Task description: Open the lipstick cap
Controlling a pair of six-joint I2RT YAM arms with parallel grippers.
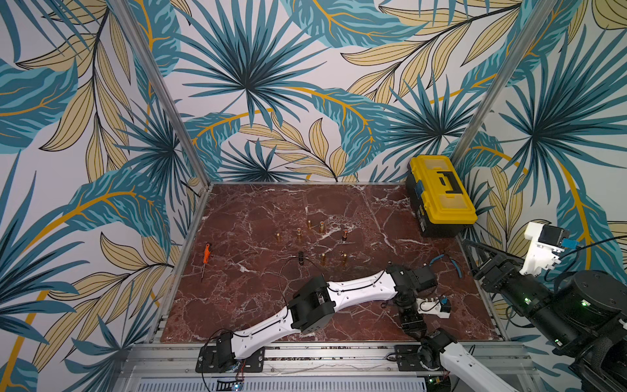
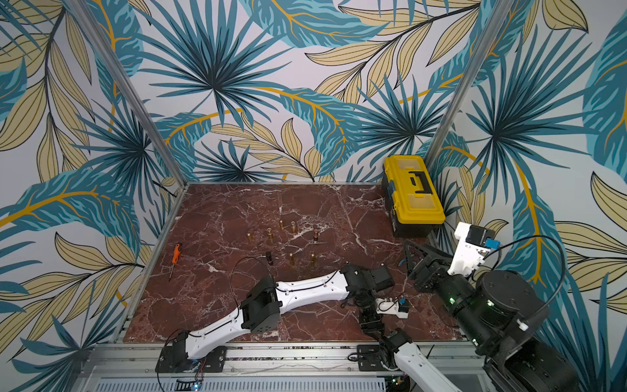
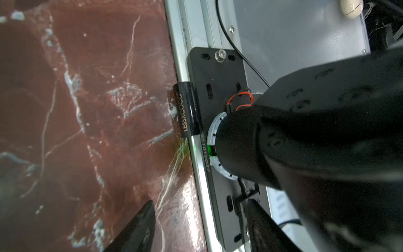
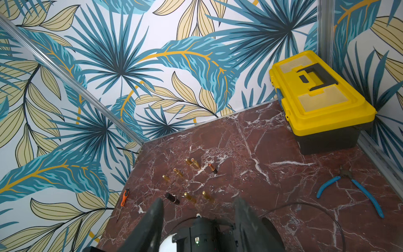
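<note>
In the left wrist view, a black tube with gold lettering (image 3: 183, 113), likely the lipstick or its cap, rests against the metal rail at the table's front edge. My left gripper stands open near it, nothing between its fingers; in the top left view this gripper (image 1: 411, 323) hangs near the front edge, and the tube cannot be made out there. A second dark tube (image 4: 172, 198) is farther back on the tabletop among several gold-coloured pieces (image 4: 195, 162). Raised at the right side, my right gripper (image 1: 486, 261) is open and empty, well away from the tubes.
A yellow toolbox (image 1: 444, 189) fills the back right corner. Blue-handled pliers (image 4: 350, 187) lie in front of it. An orange screwdriver (image 1: 207, 253) sits at the left. The left arm (image 1: 359, 292) spans the front of the table, close to the right arm's base.
</note>
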